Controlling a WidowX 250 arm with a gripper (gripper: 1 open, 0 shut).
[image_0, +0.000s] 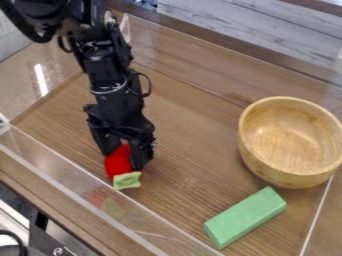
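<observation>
The black gripper (123, 142) reaches down over a red object (120, 163) near the front left of the wooden table, its fingers around the top of it. A small pale green piece (127, 180) sticks out at the front of the red object. Whether the fingers grip it is hidden by the gripper's body.
A wooden bowl (286, 135) stands at the right. A green block (246, 216) lies at the front right. The middle and back of the table (227, 60) are clear. A clear edge or rail runs along the front left.
</observation>
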